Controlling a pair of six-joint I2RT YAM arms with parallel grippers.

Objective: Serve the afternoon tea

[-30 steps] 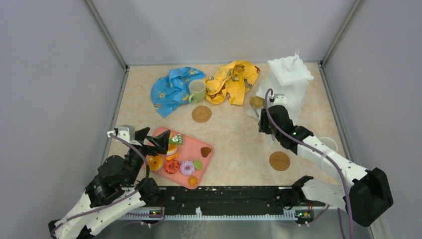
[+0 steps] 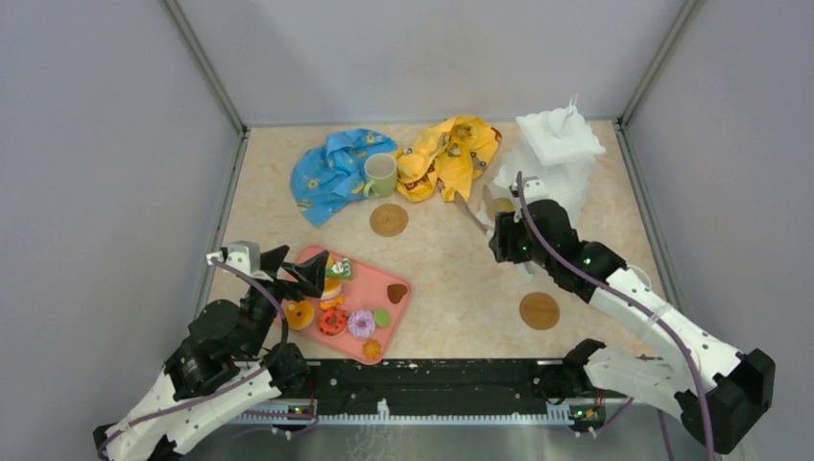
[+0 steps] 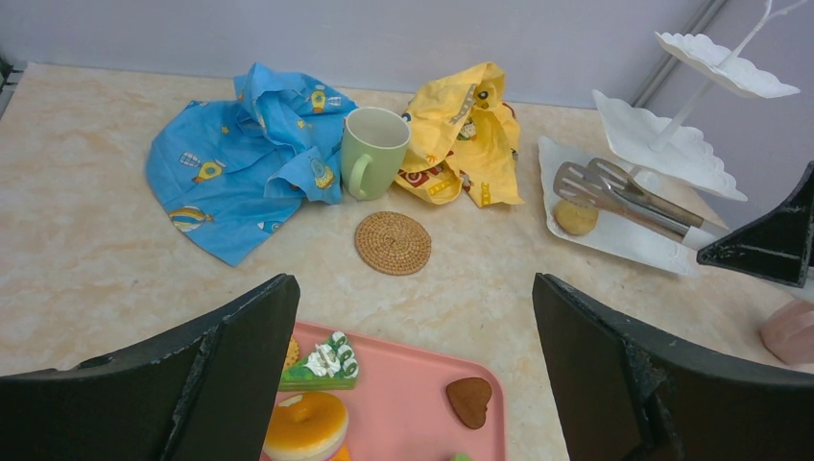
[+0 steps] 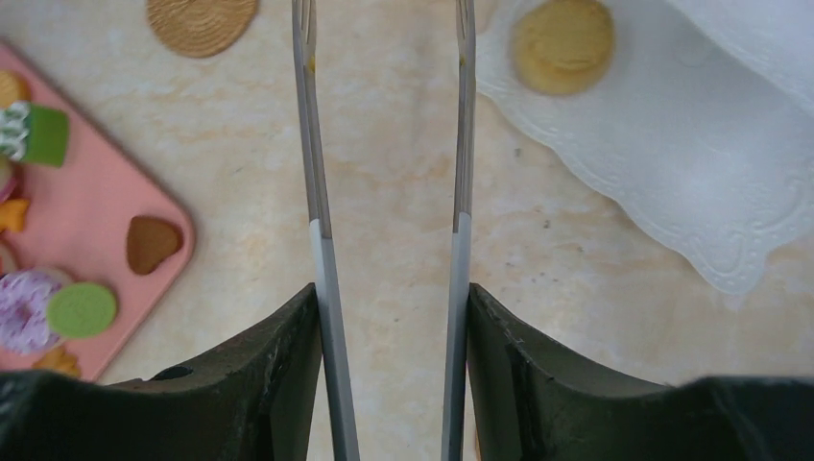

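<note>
My right gripper is shut on the handles of metal tongs [image 4: 465, 154]; their two arms stand apart with nothing between them. In the left wrist view the tongs [image 3: 614, 189] hover over or near a round yellow treat [image 3: 576, 217] lying on the lowest white tier [image 3: 629, 248] of the stand. My left gripper hangs open and empty above a pink tray [image 3: 403, 357]. On that tray rest several toy sweets, among them a brown heart [image 2: 396, 293], a purple-white donut [image 2: 361, 324] and a green disc [image 2: 382, 318].
A green mug [image 2: 380, 176] stands between a blue cloth [image 2: 331, 173] and a yellow cloth [image 2: 459, 154]. Woven coasters lie at centre [image 2: 389, 220] and front right [image 2: 539, 310]. The stand's upper tier [image 2: 560, 136] overhangs the back right. Mid-table is otherwise clear.
The right arm swung its gripper a little leftward, carrying the tongs' tips left. The left arm and the tray have stayed still.
</note>
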